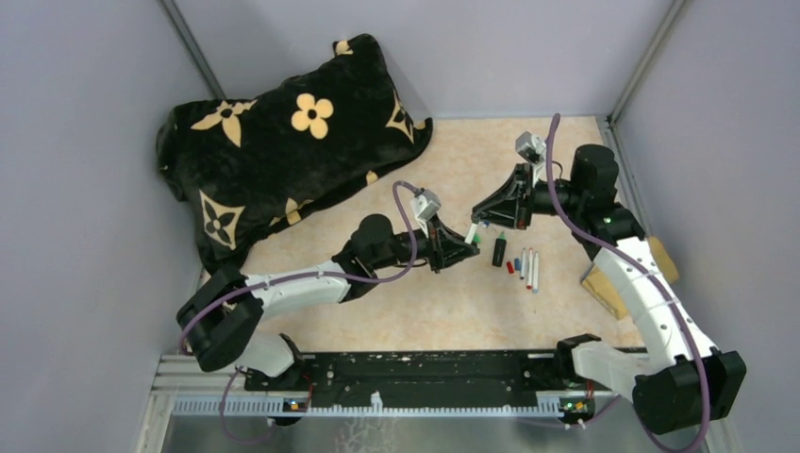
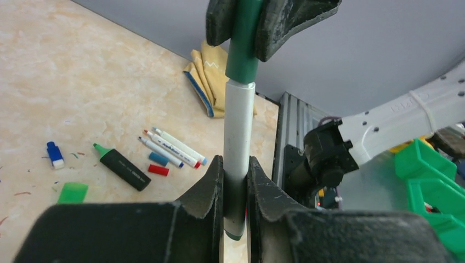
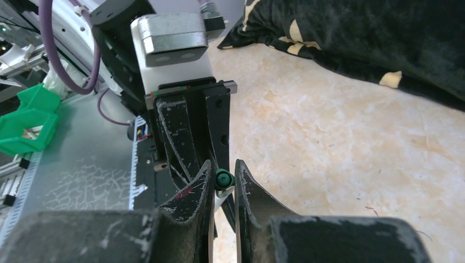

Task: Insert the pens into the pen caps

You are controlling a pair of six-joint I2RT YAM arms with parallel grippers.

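My left gripper (image 1: pixel 467 243) is shut on a white pen (image 2: pixel 238 126), held upright. My right gripper (image 1: pixel 483 212) is shut on a dark green cap (image 2: pixel 241 60), which sits over the pen's upper end in the left wrist view; in the right wrist view the cap's end (image 3: pixel 224 179) shows between the fingertips. On the table lie a black green-tipped marker (image 2: pixel 123 169), several white pens (image 2: pixel 175 148), a red cap (image 2: pixel 158 170), a blue cap (image 2: pixel 158 159) and a light green piece (image 2: pixel 73 192).
A dark patterned cushion (image 1: pixel 274 160) covers the back left of the table (image 1: pixel 396 316). A yellow cloth (image 1: pixel 608 293) lies at the right edge. A small blue-and-white object (image 2: pixel 55 155) lies near the marker. Green bins (image 2: pixel 425 164) stand off the table.
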